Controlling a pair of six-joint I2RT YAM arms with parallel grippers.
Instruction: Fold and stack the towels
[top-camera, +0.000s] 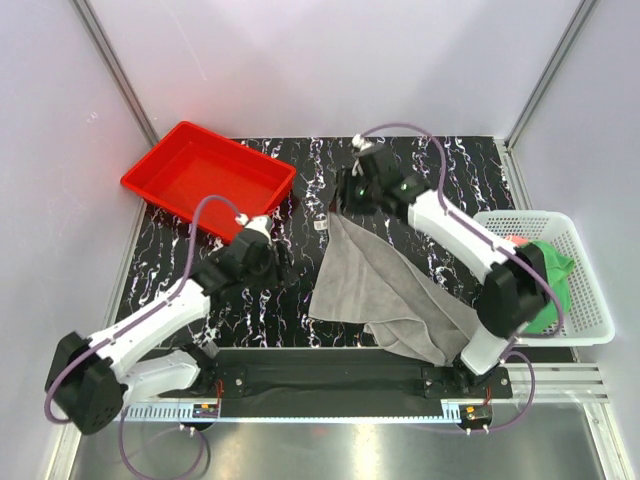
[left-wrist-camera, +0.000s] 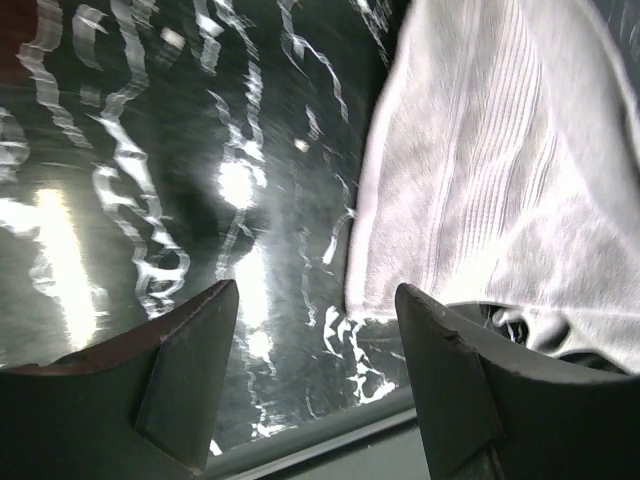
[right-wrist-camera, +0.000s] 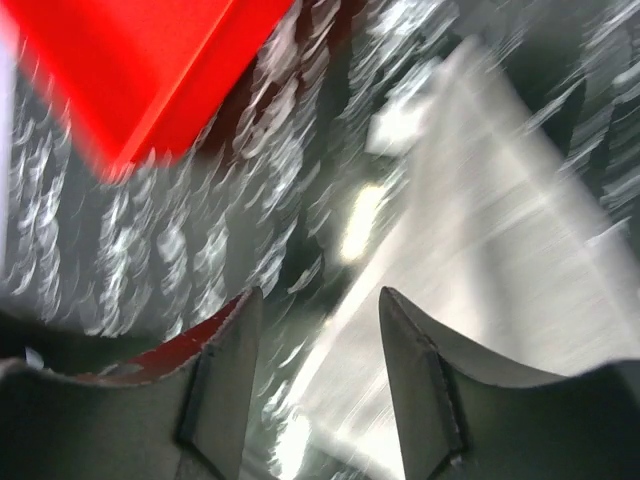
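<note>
A grey towel (top-camera: 365, 290) lies loosely spread and partly folded on the marble surface right of centre, a narrow end reaching up to the back. My left gripper (top-camera: 280, 265) stands open left of the towel, whose edge shows just past its fingers (left-wrist-camera: 470, 390) in the left wrist view. My right gripper (top-camera: 342, 188) is over the towel's far corner; its fingers (right-wrist-camera: 420, 380) stand apart in the blurred right wrist view, with no cloth visibly held.
A red empty tray (top-camera: 205, 170) sits at the back left. A white basket (top-camera: 590, 300) at the right holds a green cloth (top-camera: 555, 270) and other cloths. The back right of the surface is clear.
</note>
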